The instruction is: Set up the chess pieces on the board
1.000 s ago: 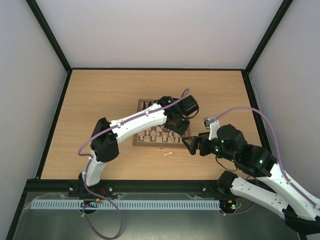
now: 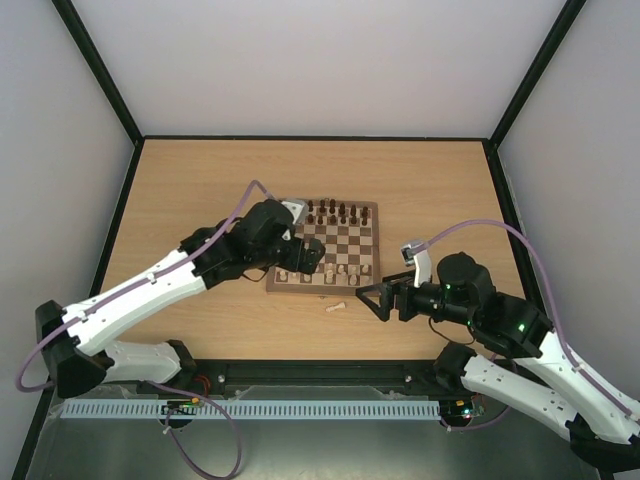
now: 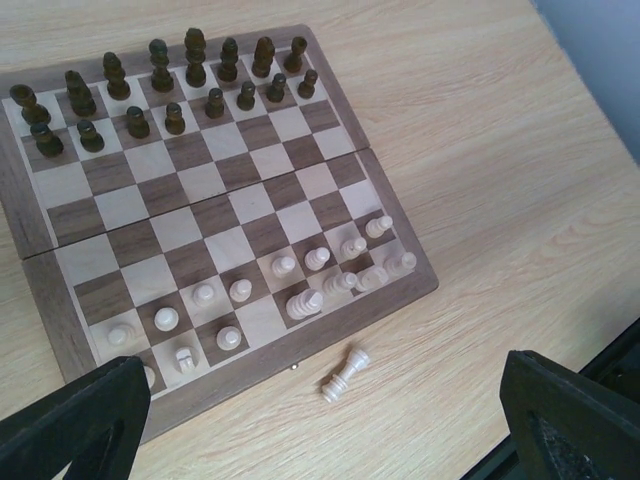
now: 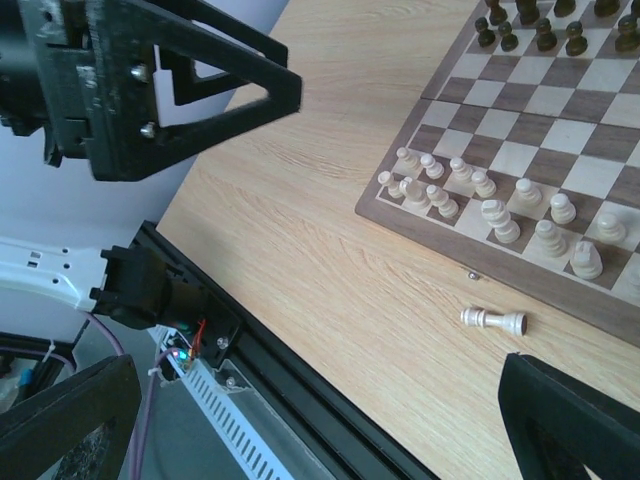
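Note:
The chessboard [image 2: 372,263] lies in the middle of the table. Dark pieces [image 3: 196,60] stand in two rows on its far side. White pieces [image 3: 305,303] stand along the near side. One white piece lies on its side on the table, just off the board's near edge; the right wrist view shows this lying piece [image 4: 494,320] too. Above the board's left part hangs my left gripper [image 2: 312,257], open and empty. My right gripper [image 2: 372,300] is open off the board's near right corner, nothing between its fingers.
Bare tabletop [image 2: 200,180] surrounds the board. The left arm's gripper intrudes at upper left in the right wrist view. A dark frame beam [image 2: 300,372] runs along the table's front edge.
My left arm has swung left, from the board's right side to its left part, uncovering the right columns. The right gripper has shifted slightly left and toward the front. The lying white piece has not moved.

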